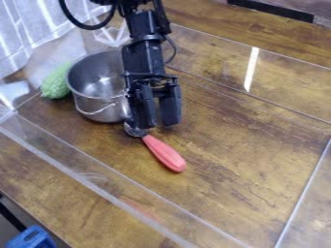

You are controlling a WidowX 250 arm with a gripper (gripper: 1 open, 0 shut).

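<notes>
My black gripper [157, 113] hangs in front of a steel pot [92, 89] on the wooden counter. Just below it lies a utensil with a pink handle [165, 153], its metal end partly hidden under the gripper. Whether the fingers are open or shut is not clear. A green object [56, 83] sits at the left behind the pot.
A blue object [31, 237] is at the bottom left corner. Clear panels edge the counter. The wooden surface [246, 136] to the right is free.
</notes>
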